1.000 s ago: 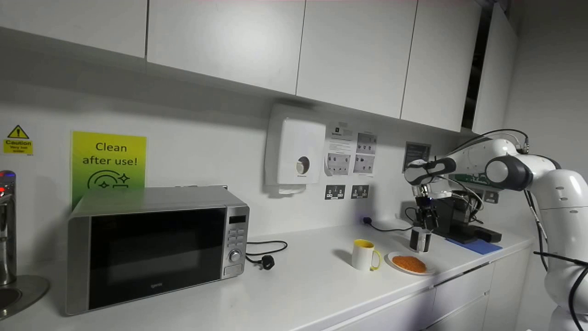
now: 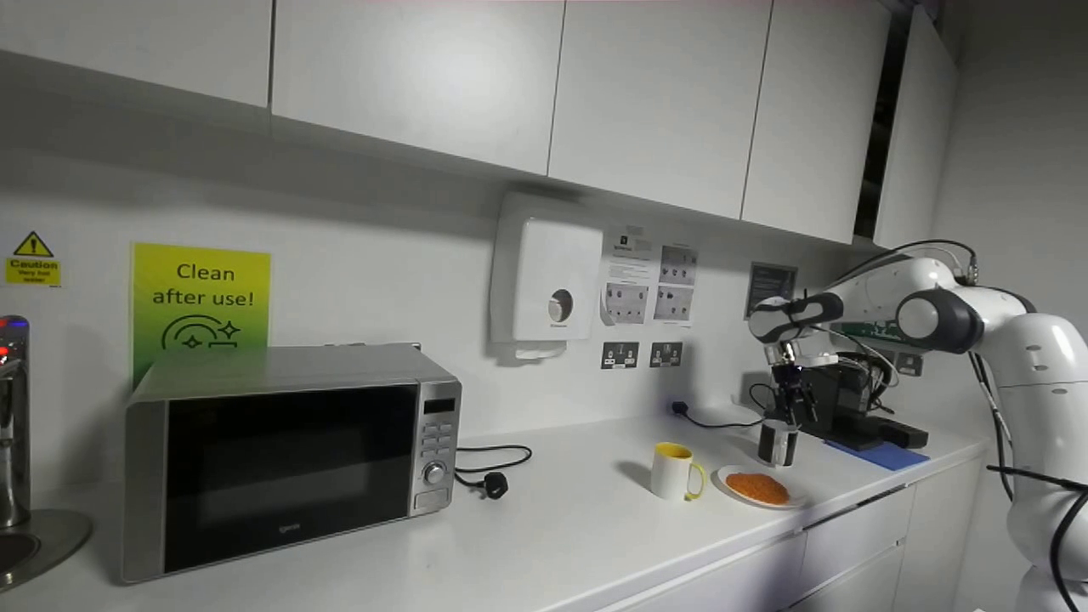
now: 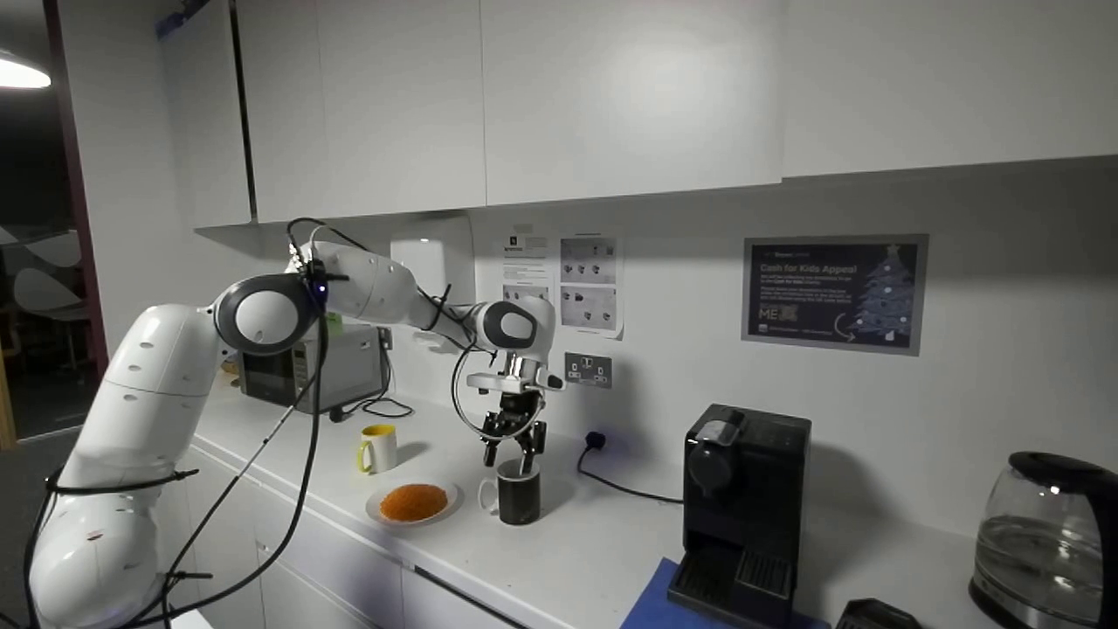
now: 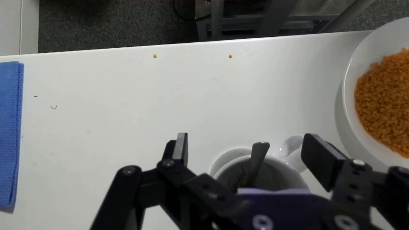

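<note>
Above the dark mug point(image 3: 520, 499) my gripper point(image 3: 514, 461) points down, open, with its fingertips close to the mug's rim. Seen from the wrist, the mug point(image 4: 274, 176) stands upright between the spread fingers, and a metal utensil handle point(image 4: 259, 153) leans inside it. Nothing is gripped. The mug's handle points toward the plate point(image 4: 348, 95) of orange grains point(image 4: 385, 99), which lies beside it. A white mug with a yellow inside point(image 2: 673, 473) stands on the plate's other side. My own gripper body hides the lower part of the dark mug in the wrist view.
A black coffee machine point(image 3: 739, 503) and a blue cloth point(image 4: 9, 130) lie to one side, with a glass kettle point(image 3: 1038, 545) beyond. The microwave point(image 2: 296, 459) occupies the other end. Two loose grains lie near the counter's front edge point(image 4: 115, 49). Bare counter separates cloth and mug.
The gripper's fingers are spread wider now than a second ago. The arm is almost still, and the mugs and plate have stayed where they were.
</note>
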